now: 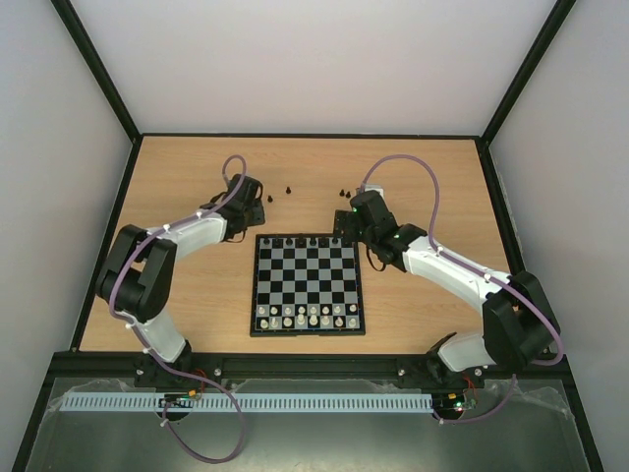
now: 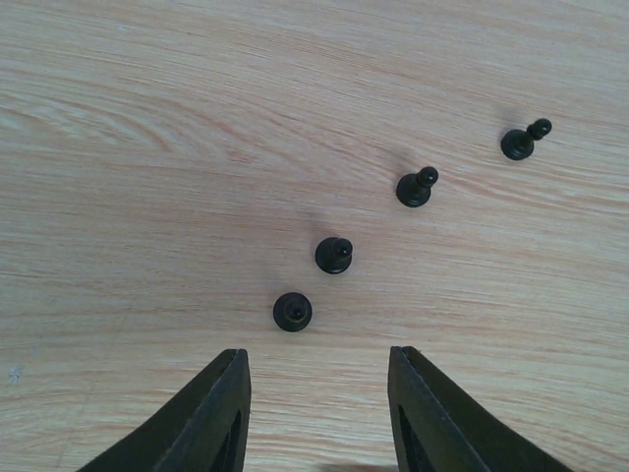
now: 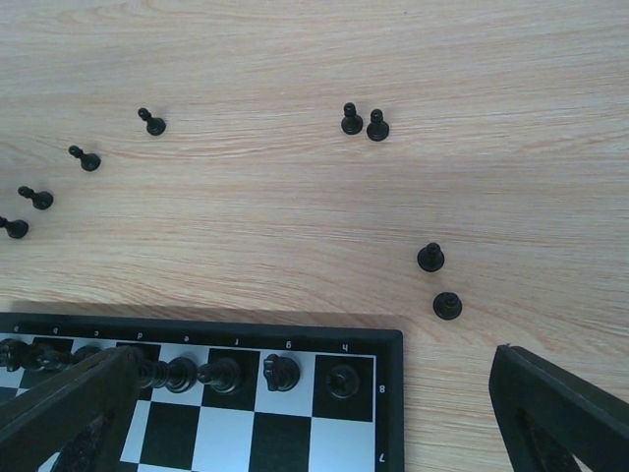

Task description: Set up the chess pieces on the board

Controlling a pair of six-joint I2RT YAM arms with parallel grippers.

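Observation:
The chessboard (image 1: 307,332) lies mid-table, white pieces (image 1: 314,316) in two rows at its near side and black pieces (image 3: 224,375) along its far row. Loose black pawns stand on the wood: a pair (image 2: 333,256) close ahead of my left gripper, and two others farther right. That gripper's fingers are apart with only bare wood between them. My right gripper is open over the board's far right corner, holding nothing. More pawns show ahead of it, including two pawns (image 3: 430,258) right of the board.
Bare wood surrounds the board, with wide free room behind it on the table (image 1: 393,152). The right arm (image 1: 447,268) reaches in over the right side, and the left arm (image 1: 197,234) over the left.

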